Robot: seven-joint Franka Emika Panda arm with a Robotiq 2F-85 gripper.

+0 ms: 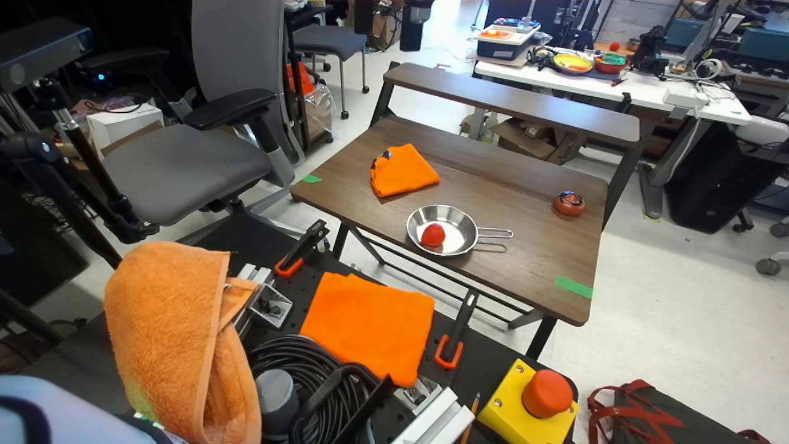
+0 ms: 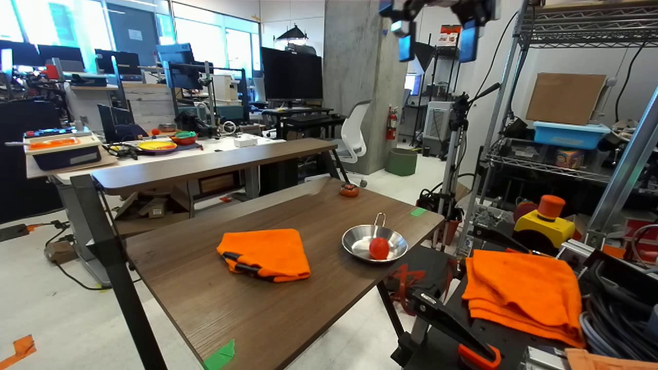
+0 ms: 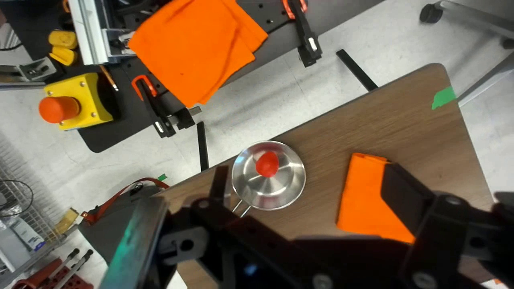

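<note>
A shiny metal pan with a wire handle rests on the brown table, a red ball-like object inside it. Left of the pan in exterior view 1 lies a folded orange cloth with dark marks on one edge. A small reddish-brown round object sits toward the table's far right end. High above the table my gripper is open, its fingers wide apart and nothing between them. From the wrist view, one finger partly covers the orange cloth below, without contact.
The table has a raised shelf along its back. Beside its front edge, across a gap, a black cart carries another orange cloth, clamps and a yellow box with a red button. Much of the tabletop is bare.
</note>
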